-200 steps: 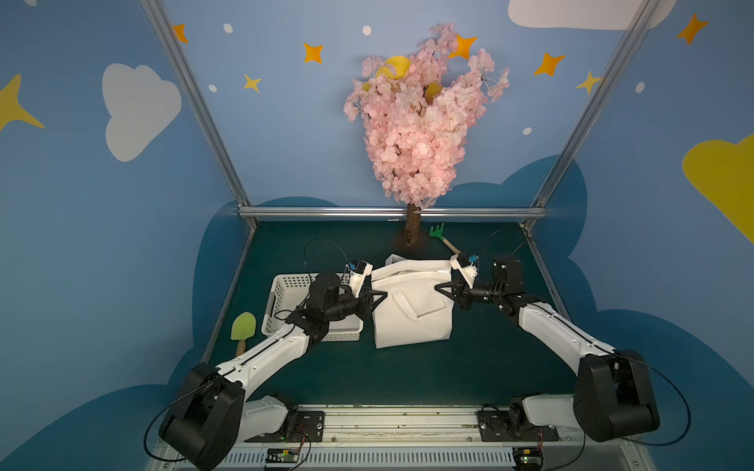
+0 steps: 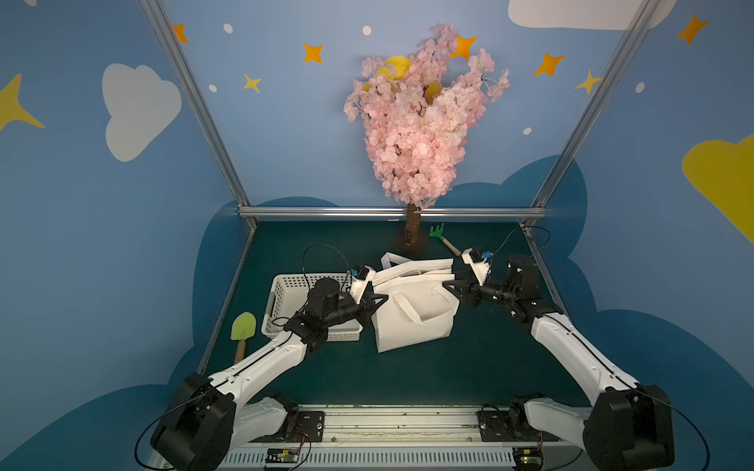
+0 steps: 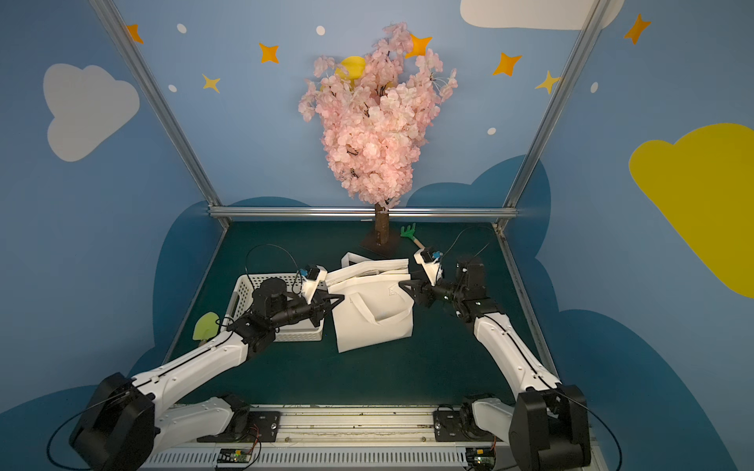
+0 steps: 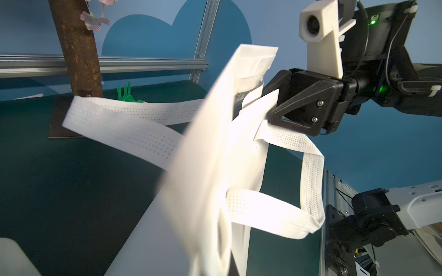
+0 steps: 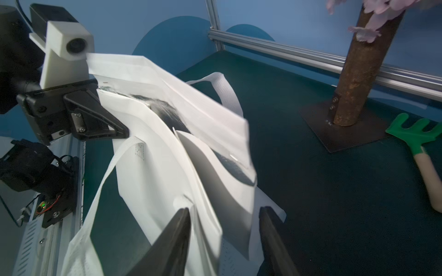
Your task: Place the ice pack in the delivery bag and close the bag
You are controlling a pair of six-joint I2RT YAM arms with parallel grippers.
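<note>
The white delivery bag (image 2: 414, 314) stands upright mid-table, handles hanging off its sides. Its silvery lining (image 5: 165, 112) shows through the mouth. At the bag's left upper edge, my left gripper (image 2: 384, 298) is shut on the fabric, as the right wrist view also shows. My right gripper is parted at the right upper edge; its blurred fingers (image 5: 179, 243) stand on either side of the bag's edge without closing on it. No ice pack can be made out in any view; the bag's inside is mostly hidden.
Behind my left arm sits a white basket (image 2: 276, 302), partly covered. A green-headed trowel (image 2: 243, 326) lies at the left, and a green hand rake (image 2: 445, 239) near the tree trunk (image 2: 412, 225) behind the bag. The table in front is clear.
My right gripper has shifted right and slightly back, its fingers now parted. The bag's right upper corner has opened outward, and the rear flap has sagged. The left gripper stays at its edge.
</note>
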